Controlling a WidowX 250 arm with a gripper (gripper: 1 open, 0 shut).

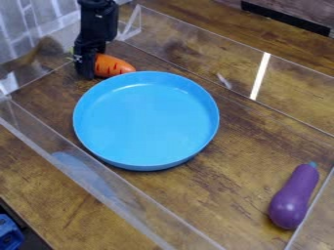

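My gripper (86, 64) reaches down from the top left and is shut on an orange toy carrot (112, 64), near its green end, at the back left of the enclosed area. A large blue plate (146, 120) lies just in front of the carrot. A purple toy eggplant (294, 197) rests at the right front. The fingertips are dark and partly hidden against the carrot.
Clear plastic walls border the area, close behind and left of my gripper. Bare wooden surface (241, 156) is free between the plate and the eggplant. A blue object (7, 232) sits outside at the lower left.
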